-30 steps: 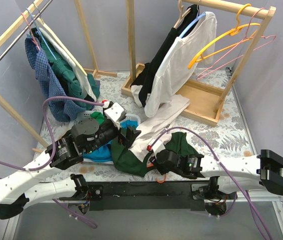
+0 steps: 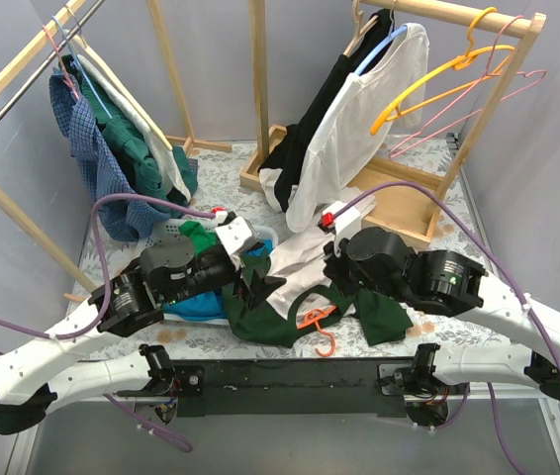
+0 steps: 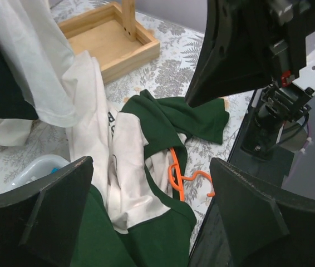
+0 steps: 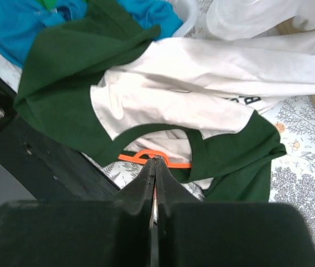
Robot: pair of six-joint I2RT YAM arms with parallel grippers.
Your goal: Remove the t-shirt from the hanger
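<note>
A white t-shirt with dark green sleeves and trim point(image 2: 280, 315) lies spread on the table, its green collar towards the front. The orange hanger point(image 2: 318, 319) sits in the neck opening, its hook point(image 3: 199, 177) outside the collar on the front side. Over the shirt's left part my left gripper point(image 2: 253, 287) stands open, with nothing held between its wide-apart fingers point(image 3: 63, 208). My right gripper is above the shirt; its fingertips meet in the right wrist view, overlapping the hanger's hook in that view. Nothing shows between them.
A white basket point(image 2: 265, 234) with blue and green clothes stands under my left arm. At the back right, a wooden rack point(image 2: 391, 210) carries hung shirts and empty yellow point(image 2: 409, 92) and pink hangers. Another rack point(image 2: 18, 218) with clothes stands left.
My right gripper has moved away from the front edge, up and back, uncovering the orange hanger and the collar. The left arm has shifted only slightly.
</note>
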